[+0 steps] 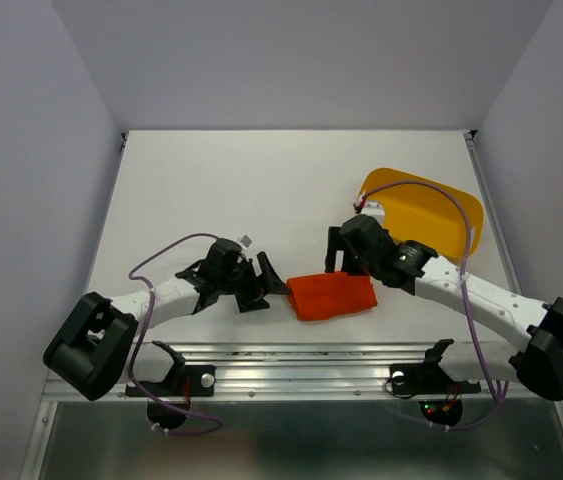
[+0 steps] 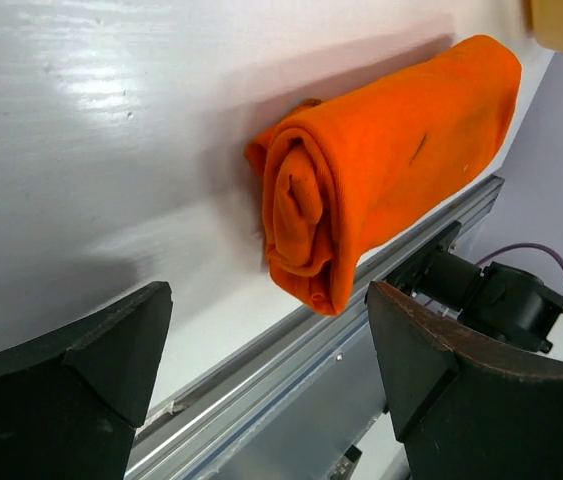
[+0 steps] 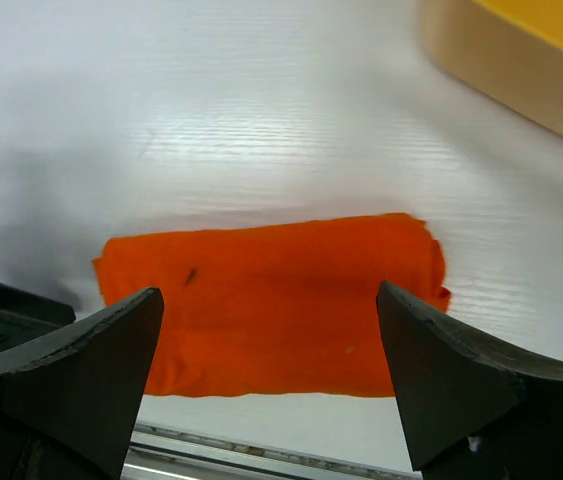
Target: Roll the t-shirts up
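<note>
An orange t-shirt (image 1: 329, 297), rolled into a short flat bundle, lies near the table's front edge in the top view. Its coiled end (image 2: 301, 205) faces my left gripper, which stands open just short of it with nothing between its fingers. In the right wrist view the t-shirt (image 3: 271, 310) stretches lengthwise below my right gripper. That gripper is open too, its fingers apart above the cloth and holding nothing.
A yellow bin (image 1: 421, 212) stands at the back right of the white table. Metal rails (image 1: 281, 360) run along the front edge. The table's left and back areas are otherwise clear.
</note>
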